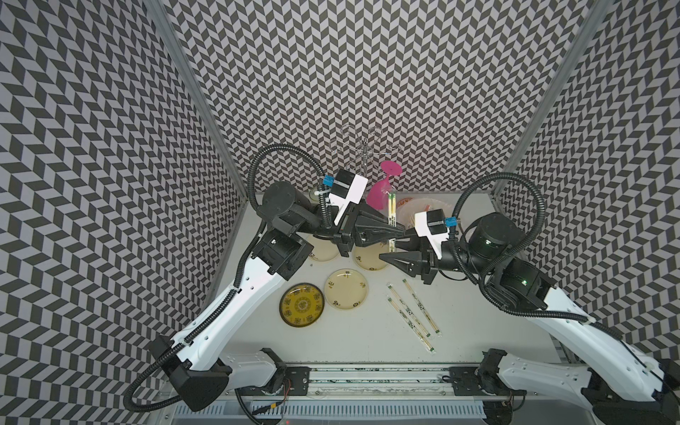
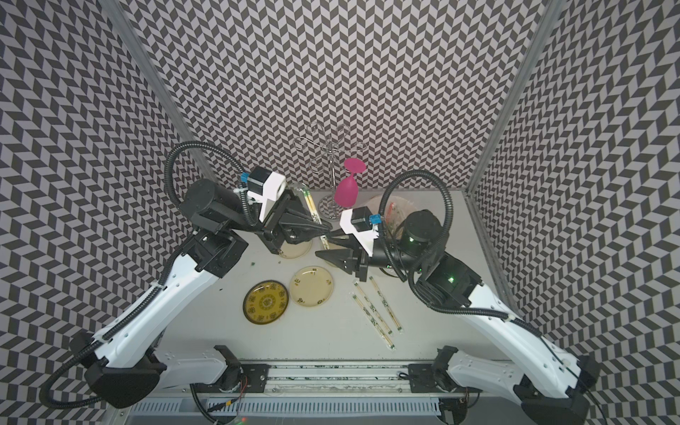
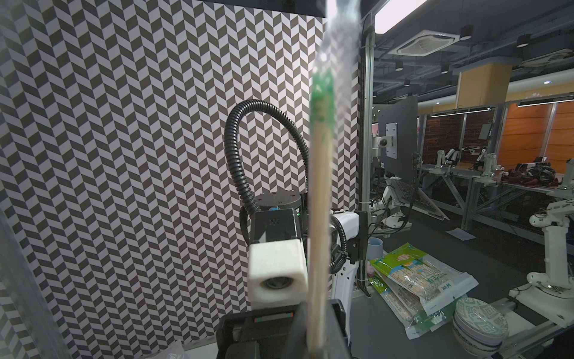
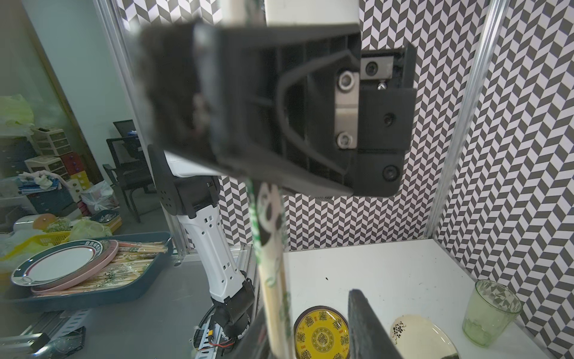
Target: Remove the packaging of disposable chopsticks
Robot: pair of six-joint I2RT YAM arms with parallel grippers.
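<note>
A wrapped pair of chopsticks stands upright in my left gripper, which is shut on it; in the left wrist view it runs vertically, green-tipped, with clear plastic above. My right gripper has its fingers spread around the packet's lower part, just below the left one; in the right wrist view the printed wrapper hangs between the two. Three more wrapped pairs lie on the table at the front right.
Plates and a dark-rimmed yellow plate lie at the middle left. A pink object and a wire stand are at the back. A green glass stands behind the plates. The front of the table is mostly clear.
</note>
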